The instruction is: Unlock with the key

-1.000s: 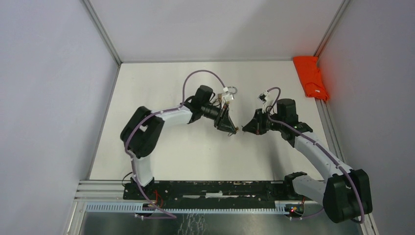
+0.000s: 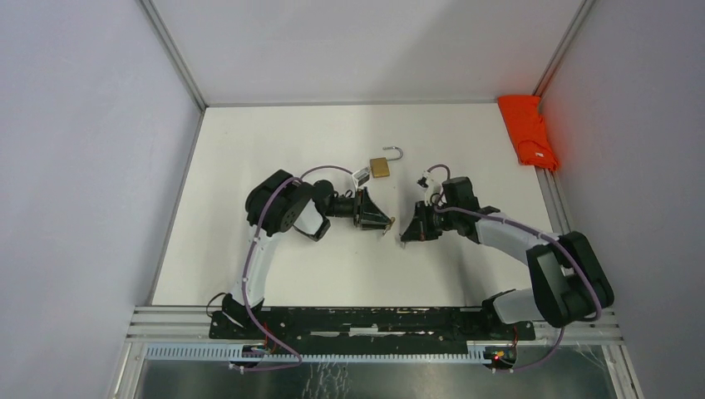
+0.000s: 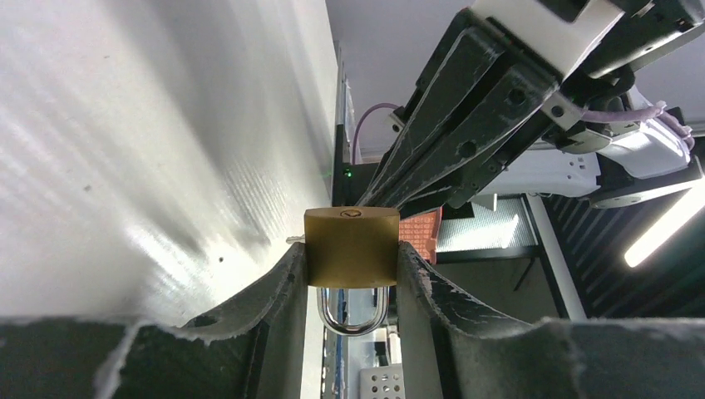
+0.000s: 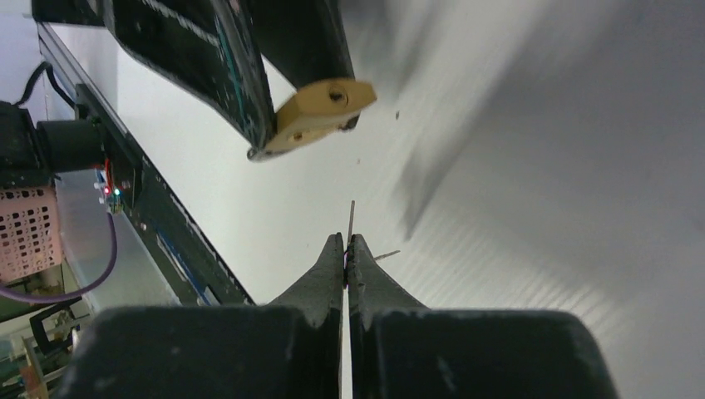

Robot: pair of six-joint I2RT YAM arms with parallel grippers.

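My left gripper is shut on a brass padlock (image 3: 352,237), one finger on each side of its body; its shackle (image 3: 353,329) shows beyond. In the right wrist view the padlock (image 4: 326,101) is at the upper left, its keyhole face visible. My right gripper is shut on a thin key (image 4: 351,219), seen edge-on and sticking out past the fingertips. Key and padlock are apart. From above, the left gripper (image 2: 387,221) and the right gripper (image 2: 406,236) face each other across a small gap.
Another brass padlock (image 2: 380,167) lies on the white table behind the left gripper's fingertips, its shackle (image 2: 394,153) open. An orange cloth or bag (image 2: 529,133) is at the back right edge. Front and left table areas are clear.
Both arms have come down lower over the table. The right gripper has moved left and toward the front; the left gripper has shifted slightly left with the padlock. The gap between them remains small.
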